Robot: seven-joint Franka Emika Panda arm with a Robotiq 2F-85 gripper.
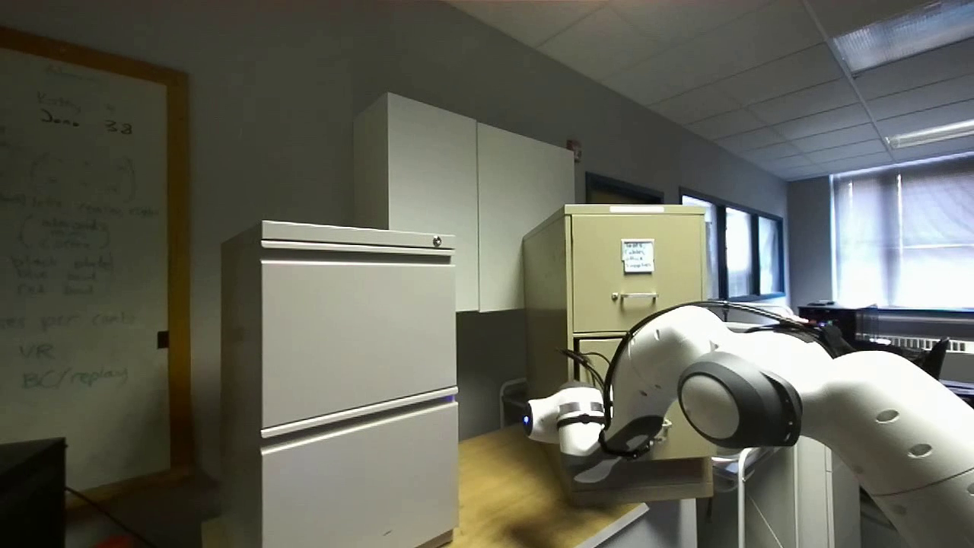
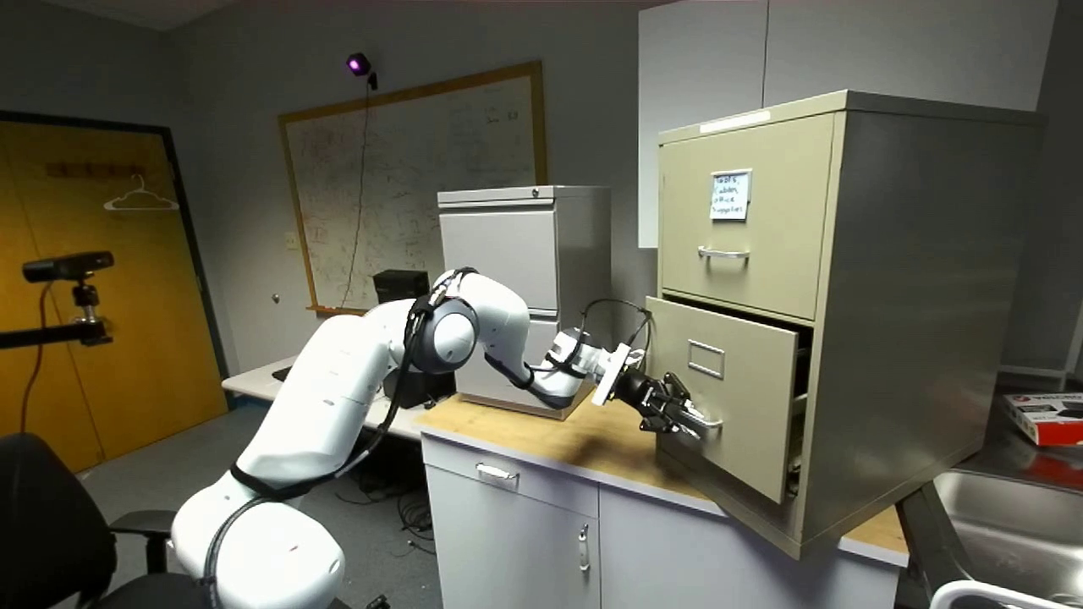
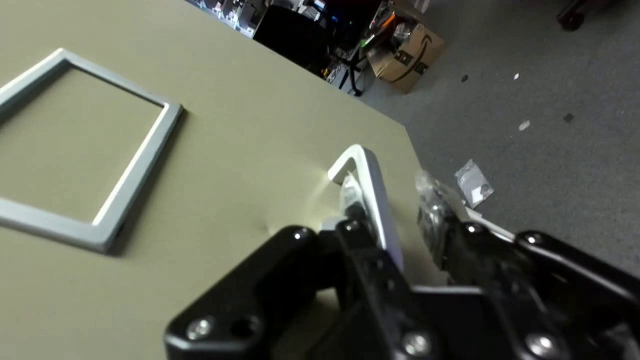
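The beige filing cabinet (image 2: 914, 304) has its lower drawer (image 2: 756, 391) partway out, with a dark gap along its top and side. Low on the drawer's front is a pale metal handle (image 3: 373, 183). My gripper is shut on this handle: in the wrist view one finger sits behind the bar, against the drawer side, and the other lies on its outer side. In exterior view 2 the gripper (image 2: 698, 418) reaches the handle from the left. Exterior view 1 hides the fingers behind the arm.
The cabinet's upper drawer (image 2: 741, 213) is closed. A grey cabinet (image 1: 356, 338) shares the wooden counter (image 2: 548, 431), with bare counter between the two. A sink (image 2: 1015, 528) lies to the right in exterior view 2. Open floor (image 3: 540, 162) shows beyond the drawer.
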